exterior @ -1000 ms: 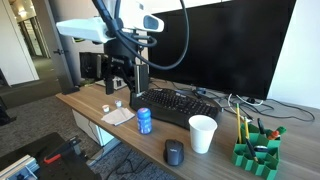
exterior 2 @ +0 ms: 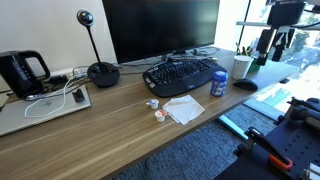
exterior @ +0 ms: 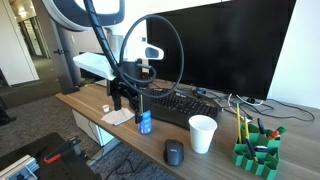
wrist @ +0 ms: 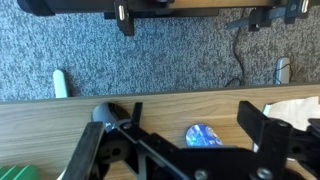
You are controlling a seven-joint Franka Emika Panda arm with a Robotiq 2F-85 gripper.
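Observation:
My gripper (exterior: pixel 124 101) is open and empty, held above the front edge of the desk near a blue can. In the wrist view its two dark fingers (wrist: pixel 101 140) stand wide apart at the bottom. The blue can (exterior: pixel 145 122) is upright on the desk, and from above its top (wrist: pixel 202 135) shows between the fingers, closer to the right one. In exterior view 2 the can (exterior 2: pixel 218 83) stands apart from the gripper (exterior 2: pixel 271 52).
On the desk are a black mouse (exterior: pixel 174 152), a white cup (exterior: pixel 202 133), a green pen holder (exterior: pixel 257 148), a keyboard (exterior: pixel 178 105), a white cloth (exterior 2: pixel 183 109) and small white pieces (exterior 2: pixel 160 115). A monitor (exterior: pixel 220 48) stands behind. Bare desk (exterior 2: pixel 90 130) lies left in exterior view 2.
Over the last second, the gripper has come down and to the right in exterior view 1, closer to the can. The objects on the desk have stayed put.

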